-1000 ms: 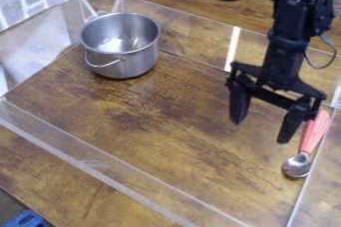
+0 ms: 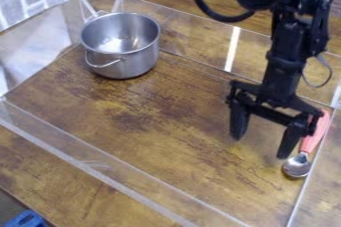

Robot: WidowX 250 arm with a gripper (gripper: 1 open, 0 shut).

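Note:
My black gripper hangs over the right half of the wooden table, its two fingers spread wide apart with nothing seen between them. A small spoon with a red handle and a metal bowl lies at the right edge, just right of the gripper and partly behind it. A steel pot with wire handles stands upright at the upper left, well apart from the gripper.
The middle and lower left of the wooden table are bare. Clear strips run along its borders. A blue object shows at the bottom left corner.
Over the last second the gripper has shifted slightly and appears a little lower. The pot and spoon have not moved.

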